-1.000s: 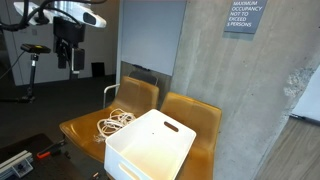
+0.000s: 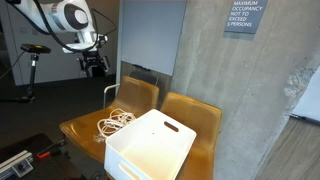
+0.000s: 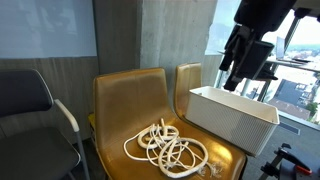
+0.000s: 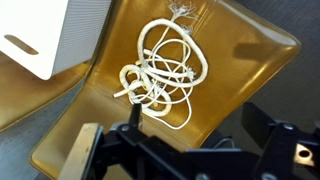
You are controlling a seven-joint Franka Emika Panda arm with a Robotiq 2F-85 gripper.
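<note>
A tangled white rope [image 2: 115, 123] with frayed ends lies in loose loops on the seat of a tan chair [image 2: 137, 97]. From the other exterior view, the same rope [image 3: 168, 148] spreads over the seat and a little toward its front edge. My gripper [image 2: 96, 68] hangs well above the chair, pointing down. In the wrist view the gripper has its fingers wide apart with nothing between them, and the rope [image 4: 165, 72] lies below, ahead of the fingertips. A white box [image 2: 152, 142] stands beside the rope.
The open box [image 3: 235, 112] takes up the neighbouring tan chair [image 2: 194, 115]; its inside looks empty. A dark chair [image 3: 38, 130] with an armrest stands at the side. A grey wall [image 2: 235, 80] rises behind. Air above the rope is clear.
My arm has swung to the right in exterior view 1, toward the tan chair, with the gripper coming slightly lower in the picture. The rope and box have stayed put.
</note>
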